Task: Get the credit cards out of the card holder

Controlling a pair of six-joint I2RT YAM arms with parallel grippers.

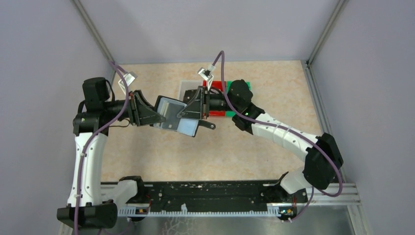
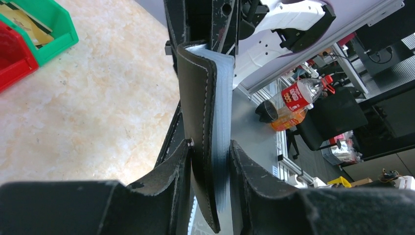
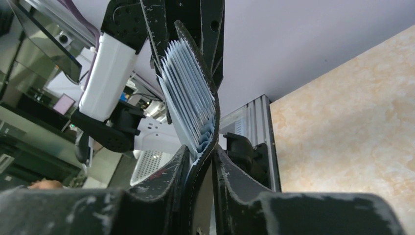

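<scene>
The card holder (image 1: 169, 116), black with a stitched edge and a stack of pale blue sleeves, is held in the air between the grippers. My left gripper (image 1: 159, 118) is shut on it; in the left wrist view the holder (image 2: 198, 112) stands edge-on between the fingertips. My right gripper (image 1: 182, 115) is at the holder's right part, its fingers either side of the holder's edge in the right wrist view; whether they grip it is unclear. The sleeves (image 3: 188, 88) fan out at their edges there. I cannot make out individual cards.
Behind the holder stand a white bin (image 1: 187, 84), a red bin (image 1: 214, 84) and a green bin (image 1: 244, 85), partly hidden by the right arm. The front and right of the beige tabletop (image 1: 210, 156) are clear. Walls surround the table at the back and sides.
</scene>
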